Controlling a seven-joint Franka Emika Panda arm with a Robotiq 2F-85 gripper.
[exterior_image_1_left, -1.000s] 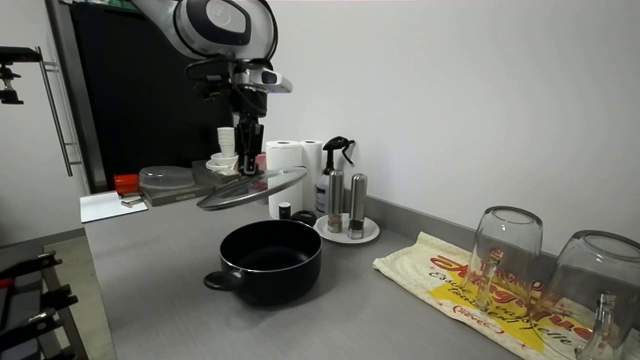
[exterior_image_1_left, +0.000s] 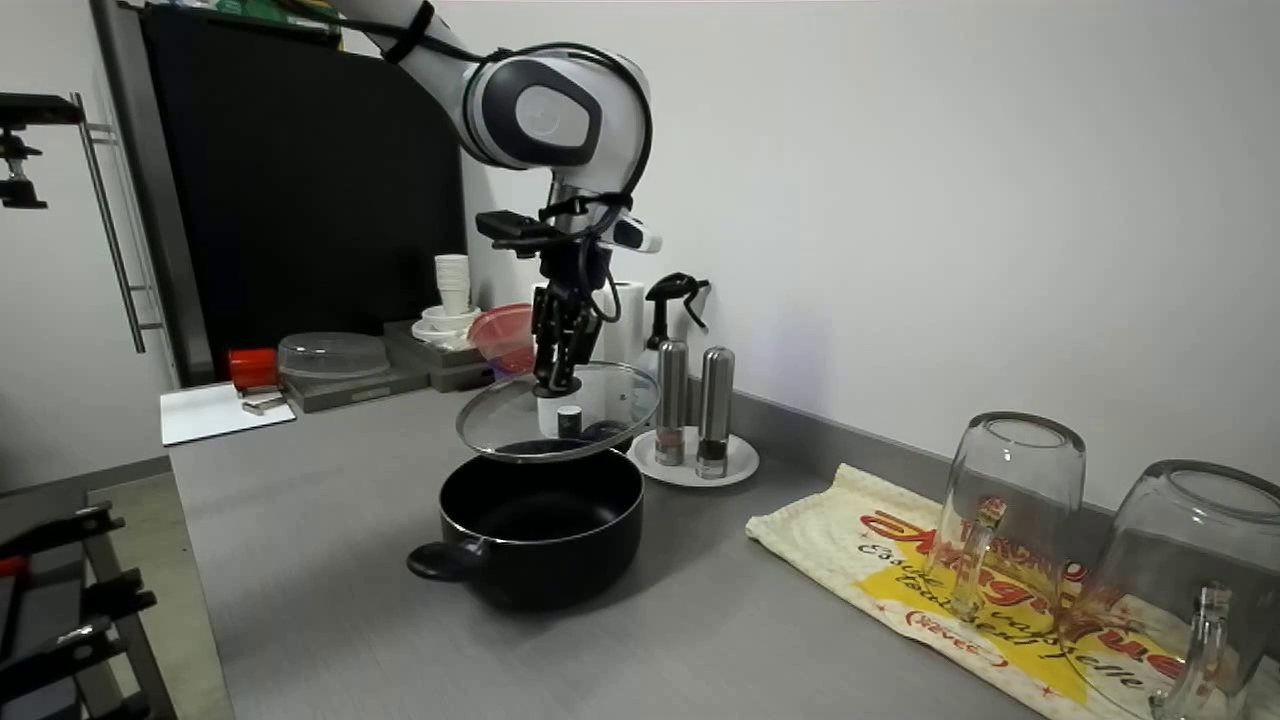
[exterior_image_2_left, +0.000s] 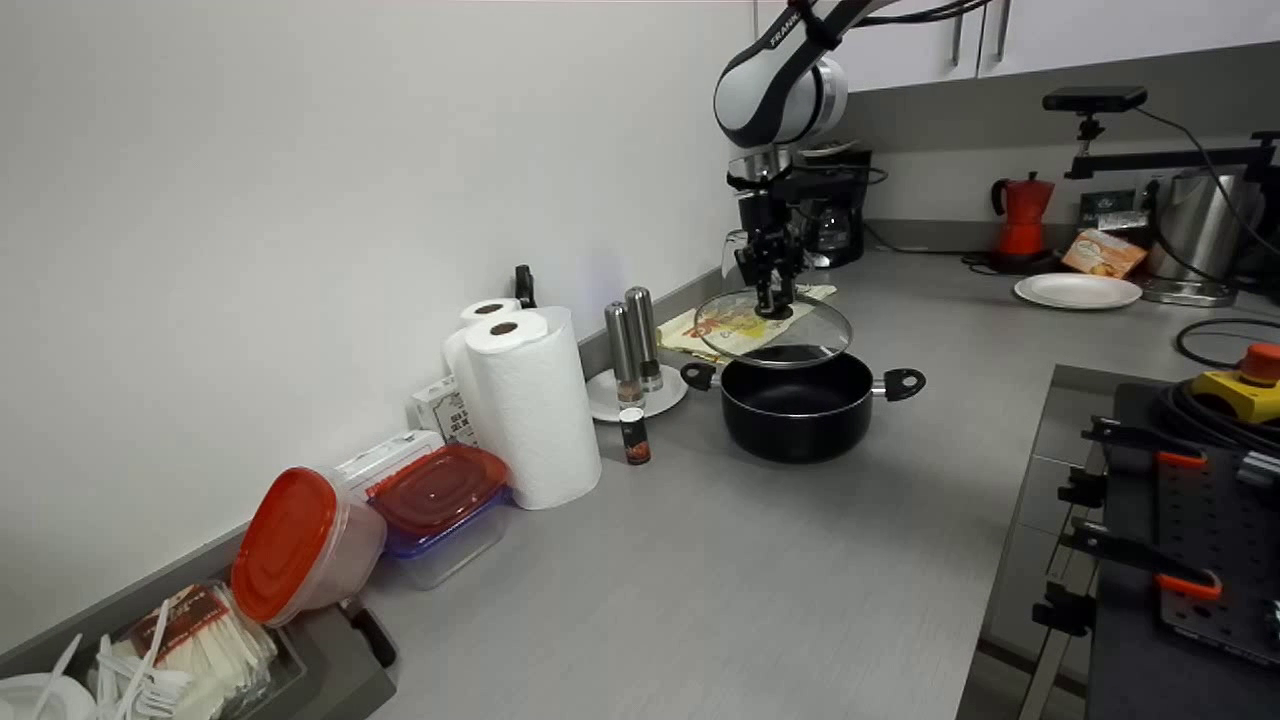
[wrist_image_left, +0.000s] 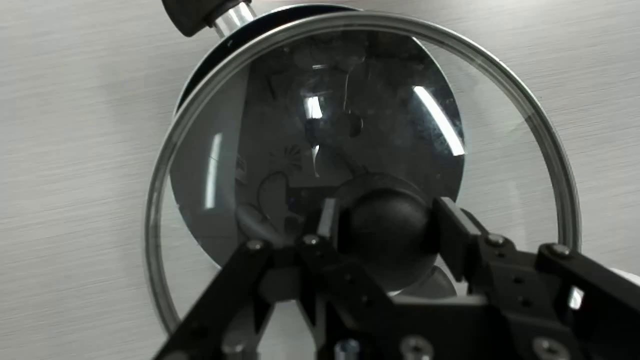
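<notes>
A glass lid (exterior_image_1_left: 504, 422) with a steel rim hangs tilted in the air above a black pot (exterior_image_1_left: 546, 554). My gripper (exterior_image_1_left: 555, 386) is shut on the lid's round black knob (wrist_image_left: 387, 234), which sits between the two fingers in the wrist view. In exterior view 2 the lid (exterior_image_2_left: 828, 330) is over the back part of the pot (exterior_image_2_left: 794, 420), with a gap between them at the front. Through the glass in the wrist view, the pot's dark inside shows off-centre, toward the upper left. Whether the lid's far edge touches the pot cannot be told.
Two metal grinders (exterior_image_1_left: 714, 414) stand on a white plate (exterior_image_1_left: 732, 466) close beside the pot. A small spice jar (exterior_image_2_left: 633, 436) and paper towel rolls (exterior_image_2_left: 534, 408) are nearby. Glass mugs (exterior_image_1_left: 1014, 516) rest on a cloth (exterior_image_1_left: 858, 528). The counter's front is clear.
My gripper and the lid have moved to the right and lower in exterior view 1, from behind the pot to above it. The lid's tilt has changed. The pot has stayed put.
</notes>
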